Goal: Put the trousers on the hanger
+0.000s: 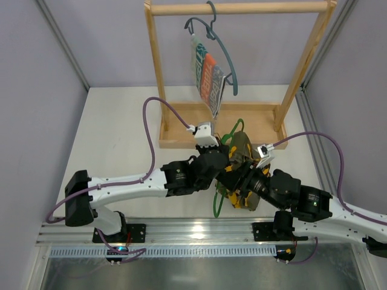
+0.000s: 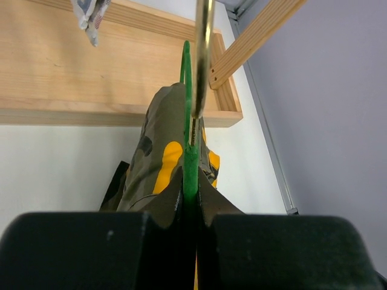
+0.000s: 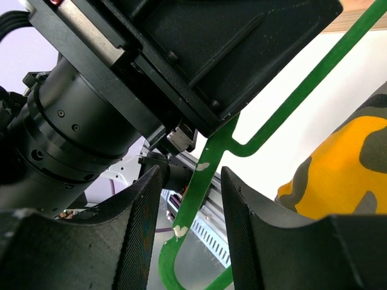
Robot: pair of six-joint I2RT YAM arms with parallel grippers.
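Observation:
The green hanger (image 2: 190, 175) is held upright, with my left gripper shut on it near the base of its metal hook (image 2: 204, 66). Camouflage trousers (image 2: 160, 145) with yellow patches drape by the hanger, and in the top view the trousers (image 1: 240, 148) are partly behind both arms. My right gripper stands part open, its fingers on either side of the hanger's lower end (image 3: 196, 190). A gap shows beside the green bar there. The yellow-patched cloth (image 3: 344, 166) lies to the right of those fingers, apart from them.
A wooden rack (image 1: 239, 8) stands at the back, with a blue-grey hanger (image 1: 227, 57) carrying a patterned cloth (image 1: 208, 78). Its wooden base (image 1: 254, 121) lies just behind the trousers. White table (image 1: 115, 133) is clear on the left. Both arms are close together.

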